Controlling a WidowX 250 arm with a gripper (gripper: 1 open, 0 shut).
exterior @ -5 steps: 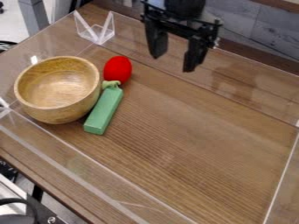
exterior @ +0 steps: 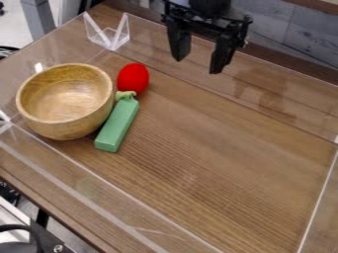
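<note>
At the top centre of the view hangs my black gripper [exterior: 199, 55] over the table, its two fingers spread apart with nothing visible between them. On the left of the table lie a wooden bowl [exterior: 63, 104], a red oval object [exterior: 133, 78] beside it, and a green elongated object [exterior: 118, 123] just below that, along the bowl's right side. The gripper is above and to the right of these things, apart from them.
A small clear rack-like object [exterior: 109, 32] stands at the back left. The wooden table [exterior: 218, 173] is bare across its middle and right. Its left edge runs behind the bowl.
The gripper has shifted slightly over the last second, with small changes in height and angle. The objects on the table have not moved.
</note>
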